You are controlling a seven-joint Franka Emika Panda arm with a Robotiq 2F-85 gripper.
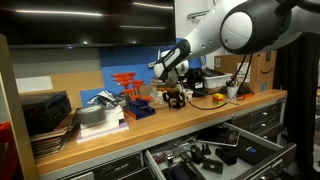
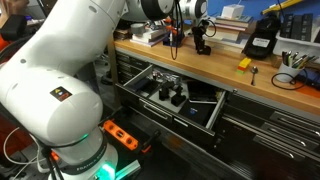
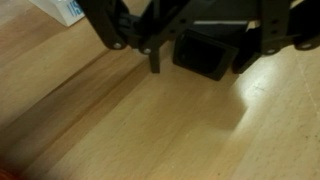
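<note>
In the wrist view my gripper points down at the wooden worktop, with its dark fingers spread to either side of a small black block (image 3: 205, 52). A gap shows between the block and the left finger; the right side is too dark to tell whether it touches. Seen from outside, the gripper (image 1: 175, 99) is low over the counter (image 1: 140, 131), to the right of the red rack. The other exterior view has the gripper (image 2: 199, 43) at the back counter, small and dark against its surroundings.
Below the counter an open drawer (image 2: 140, 101) holds several black items. A red rack (image 1: 128, 84) and a grey roll of tape stand left of the gripper. A yellow-and-red object (image 1: 218, 98) lies to its right. A white box (image 3: 62, 10) shows at the wrist view's corner.
</note>
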